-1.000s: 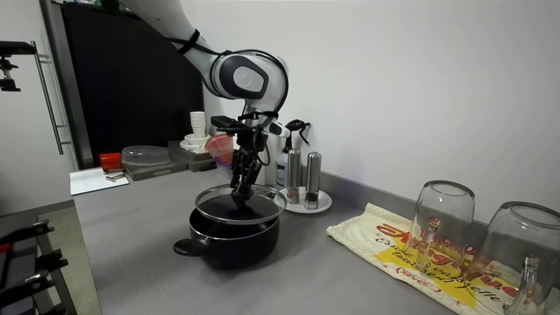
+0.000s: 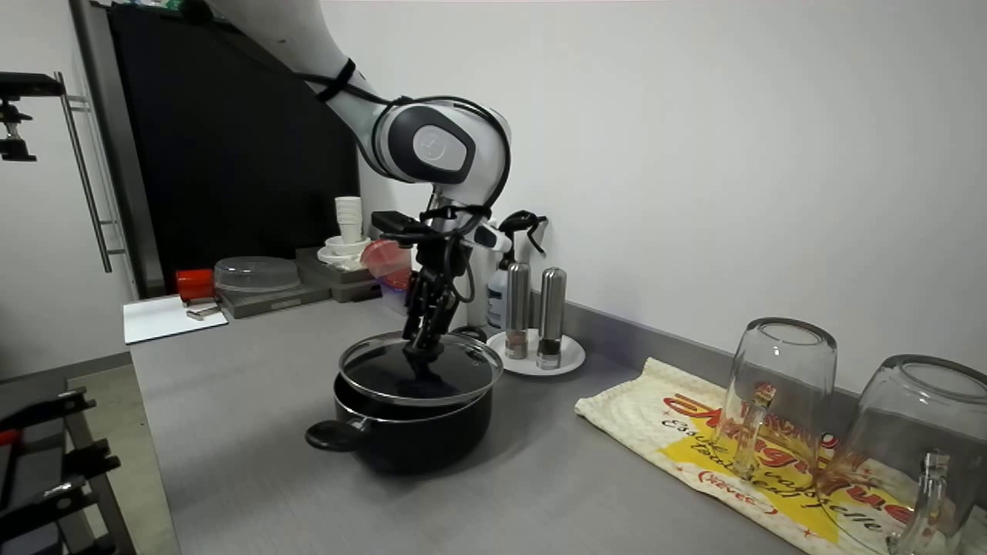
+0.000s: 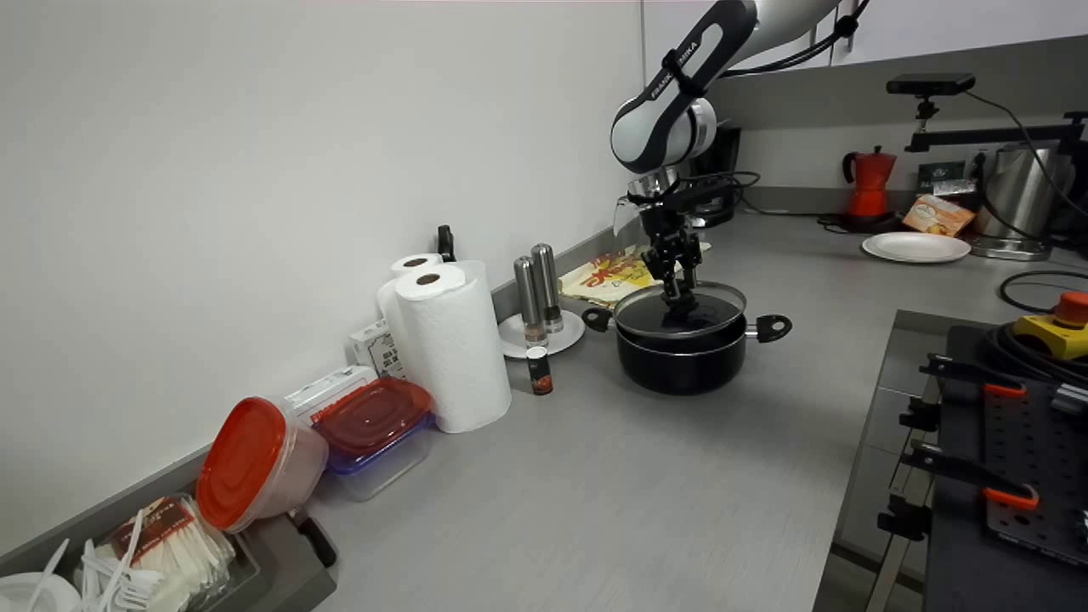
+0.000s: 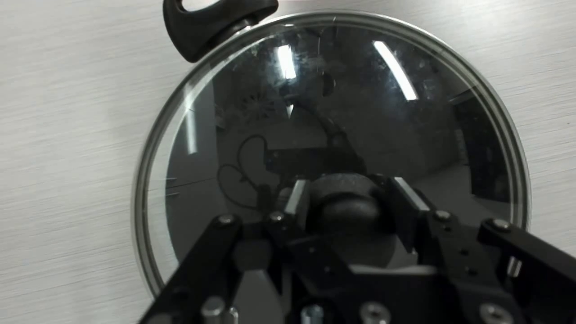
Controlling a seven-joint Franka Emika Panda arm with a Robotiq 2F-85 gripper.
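Observation:
A glass lid [image 2: 379, 367] with a metal rim hangs just above the black pot [image 2: 435, 442], nearly level; in exterior view 1 a dark gap shows between its near edge and the pot's rim. My gripper [image 2: 423, 351] is shut on the lid's black knob. In the wrist view the knob [image 4: 345, 194] sits between the two fingers, and the lid [image 4: 302, 129] covers almost the whole pot. One pot handle [image 4: 216, 21] sticks out past the lid there. Exterior view 2 shows the lid [image 3: 653, 318] over the pot [image 3: 681, 369] as well.
Behind the pot, two steel grinders [image 2: 551, 314] stand on a white plate [image 2: 573, 357]. Upturned glass mugs [image 2: 782, 370] rest on a printed cloth [image 2: 629, 407] to the right. Paper towel rolls [image 3: 454, 347] stand along the wall. The counter in front [image 3: 612, 490] is clear.
The lid has come down closer to the pot's rim and moved slightly left in exterior view 1, carried by my gripper. The pot has stayed in place.

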